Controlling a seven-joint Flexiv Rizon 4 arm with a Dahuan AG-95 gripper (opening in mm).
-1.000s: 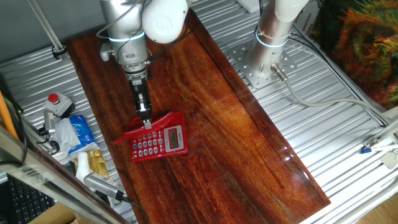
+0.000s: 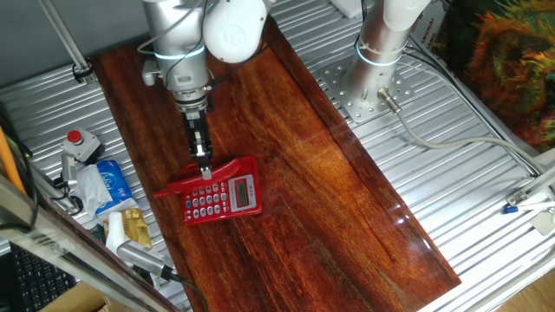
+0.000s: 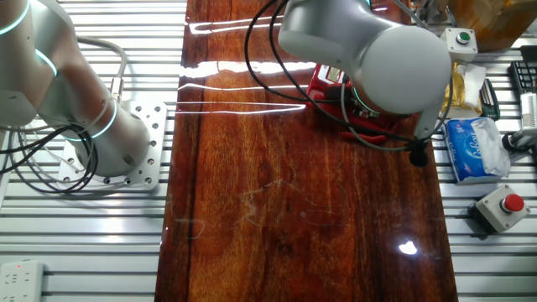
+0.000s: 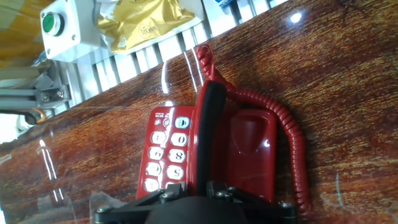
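A red desk phone (image 2: 221, 198) with a keypad and a small display lies on the brown wooden board. My gripper (image 2: 206, 173) points down at the middle of its red handset (image 2: 184, 185). In the wrist view, the handset (image 4: 210, 134) stands on edge, black along one side, and runs down between the fingers, which are shut on it. Beside it, part of the phone's cradle (image 4: 252, 146) is bare. A coiled red cord (image 4: 292, 134) curves around the cradle. The arm hides most of the phone (image 3: 329, 77) in exterior view 2.
Past the board's edge are a blue-and-white tissue pack (image 3: 475, 149), a red-button box (image 3: 502, 208) and a gold packet (image 4: 143, 23). My arm's base (image 2: 379, 61) stands on the metal table opposite. The wooden board (image 2: 347, 208) is clear elsewhere.
The handset's outer end has shifted slightly up and to the left in exterior view 1. The arm has moved only a little; the phone's base stays in place.
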